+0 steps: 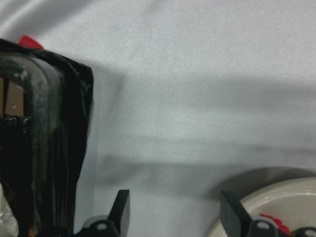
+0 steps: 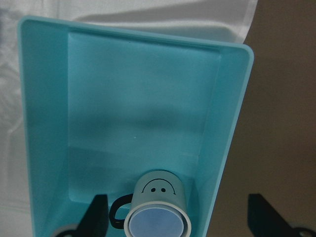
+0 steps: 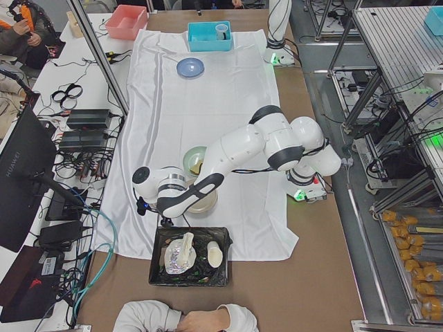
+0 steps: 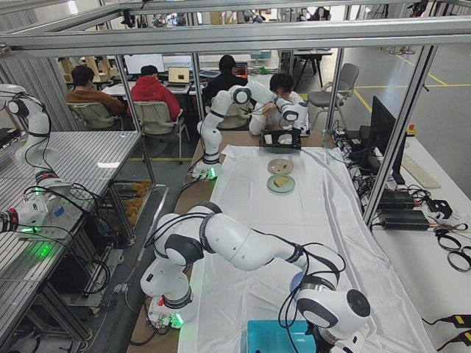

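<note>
My left gripper is open and empty, over the white cloth between the black lined bin (image 1: 54,128) and a cream plate (image 1: 276,192) with something red on it. A green plate (image 4: 280,188) with a yellow item sits beside that plate. The bin (image 3: 159,270) holds foil or plastic and a pale oval item. My right gripper stands open above the cyan tray (image 2: 133,98), where a smiley mug (image 2: 160,190) with a black handle lies at the near end.
A blue plate (image 3: 190,66) lies on the cloth near the cyan tray. A pink tray (image 3: 127,21) stands on the side table. The middle of the cloth (image 3: 194,107) is clear. Metal posts and cables line both sides.
</note>
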